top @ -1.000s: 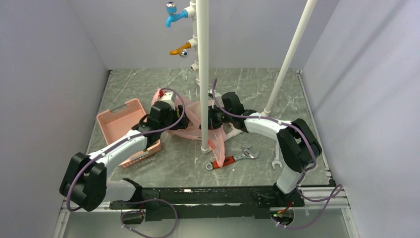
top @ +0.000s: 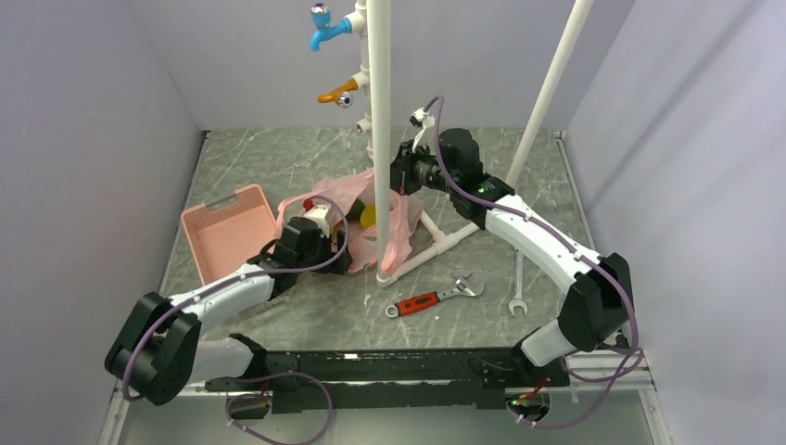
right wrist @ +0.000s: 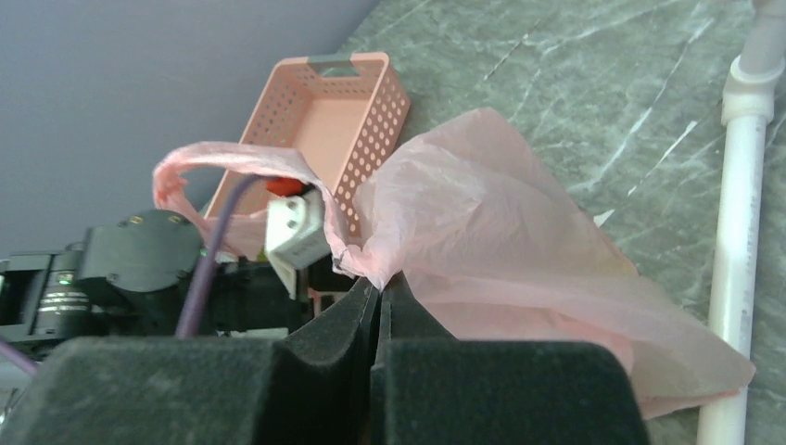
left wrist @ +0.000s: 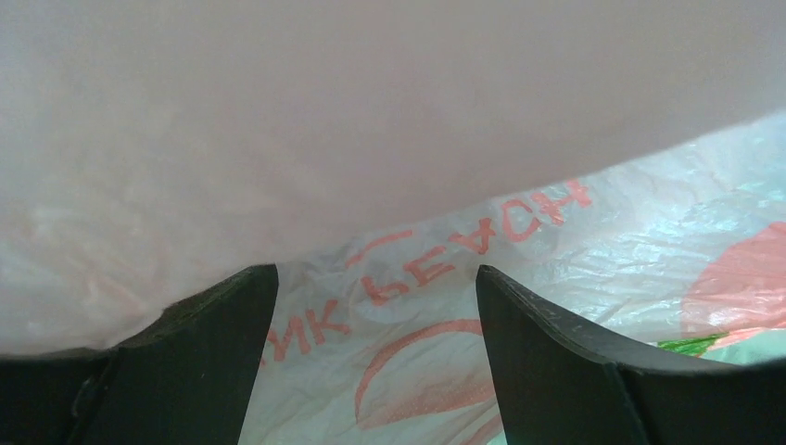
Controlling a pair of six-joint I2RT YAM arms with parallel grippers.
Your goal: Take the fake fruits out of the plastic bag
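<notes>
The pink plastic bag (top: 352,188) is lifted and spread around the vertical white pole. In its opening in the top view show a yellow fruit (top: 369,215), a dark green one (top: 356,209) and a bit of red (top: 309,204). My right gripper is shut on the bag's gathered rim, which rises from its fingertips. At the bag's left side is my left gripper, open, with wide-apart fingers (left wrist: 222,324). Printed plastic lies beyond them and a blurred sheet hangs close to the camera; no fruit shows between them.
An empty pink basket (top: 232,236) stands to the left. The white pole (top: 382,139) rises between the arms, with floor pipes (top: 431,248) at its foot. A red-handled wrench (top: 431,299) and a spanner (top: 518,287) lie at the front right.
My right gripper has moved up and away from the front, pulling the bag's rim with it. The left gripper has come nearer the front, and the fruits came into view.
</notes>
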